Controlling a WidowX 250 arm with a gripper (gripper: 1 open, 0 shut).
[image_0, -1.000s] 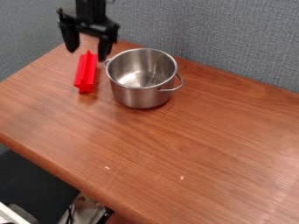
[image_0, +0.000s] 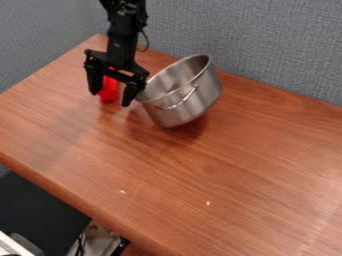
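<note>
The black gripper (image_0: 112, 82) is low over the back left of the wooden table, its two dark fingers straddling a red object (image_0: 110, 90), which is mostly hidden by them; whether it grips it cannot be told. Just right of the gripper, a steel pot (image_0: 179, 92) with wire handles leans tilted, very close to or touching the right finger.
The wooden table (image_0: 227, 180) is clear across its front and right. A grey wall (image_0: 267, 40) runs behind it. Off the left front edge is a dark area with some equipment and cables.
The gripper has moved down and slightly right onto the red object. The pot, upright earlier, now tilts to the left and has shifted a little.
</note>
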